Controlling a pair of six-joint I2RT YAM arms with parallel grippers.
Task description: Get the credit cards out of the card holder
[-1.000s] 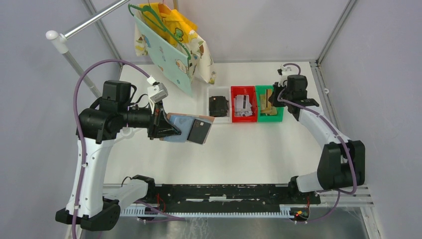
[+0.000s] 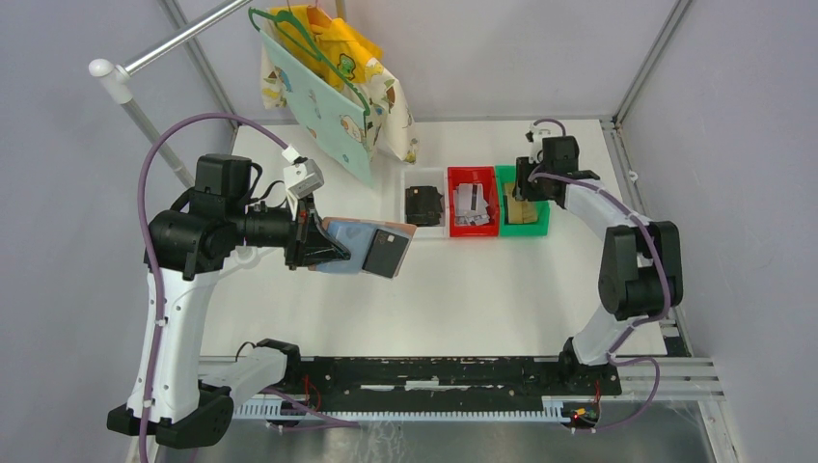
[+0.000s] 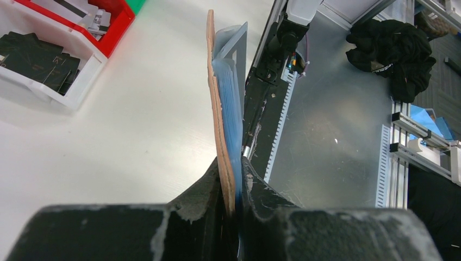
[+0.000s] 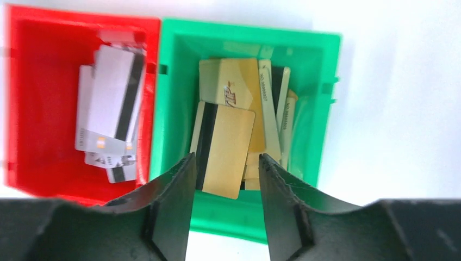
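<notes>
My left gripper is shut on the card holder, gripping it at one end above the table. The holder has blue sleeves and a tan-brown cover; in the left wrist view its cover stands upright. One black card shows at the holder's free end. Over the green bin stands my right gripper, its fingers apart with nothing seen held between them. Below them a gold card with a dark stripe lies on other gold cards in the green bin.
Left of the green bin is a red bin with silver cards. Beside that, a white bin contains black cards. Clothes hang from a rail at the back left. The table's middle front is bare.
My right arm has shifted left, its gripper ending above the green bin. The left arm and the card holder have stayed almost still.
</notes>
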